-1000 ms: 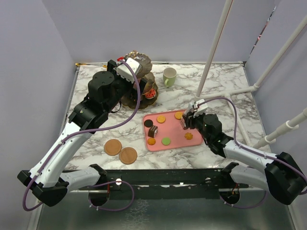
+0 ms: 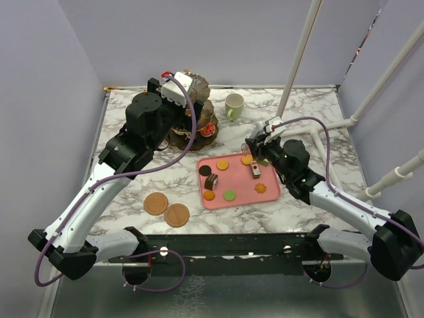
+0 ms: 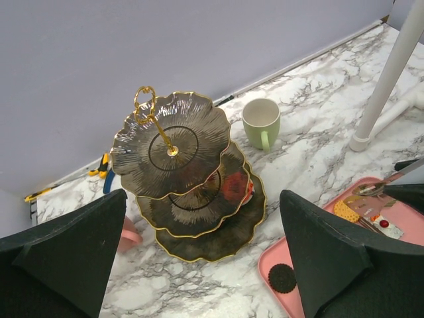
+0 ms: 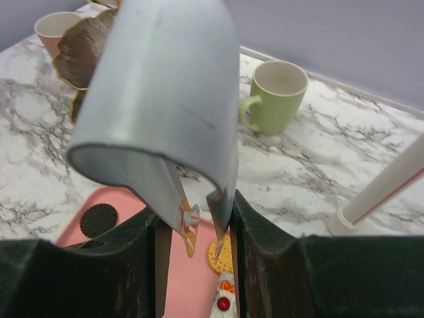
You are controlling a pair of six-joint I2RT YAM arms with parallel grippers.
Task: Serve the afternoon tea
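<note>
My right gripper is shut on silvery serving tongs (image 4: 165,86). Their clawed tips hang over the pink tray (image 2: 238,179), beside a yellow biscuit (image 4: 224,255); no food shows between the prongs. Also on the tray are a small cake with a red berry (image 3: 387,226), a dark round biscuit (image 3: 282,278), a brown roll (image 2: 211,182) and a green biscuit (image 2: 230,195). Open and empty, my left gripper hovers near the three-tiered stand (image 3: 179,142). A red-and-white treat (image 3: 237,187) shows through the stand's smoky plates.
Behind the tray stands a green mug (image 2: 234,106). A pink cup (image 3: 129,235) sits left of the stand. Two round wooden coasters (image 2: 156,203) lie front left. White pipes (image 2: 298,59) rise at the right. Marble at the front right is bare.
My right gripper and tongs have moved from over the cake toward the yellow biscuit at the tray's back edge. My left arm shifted only slightly.
</note>
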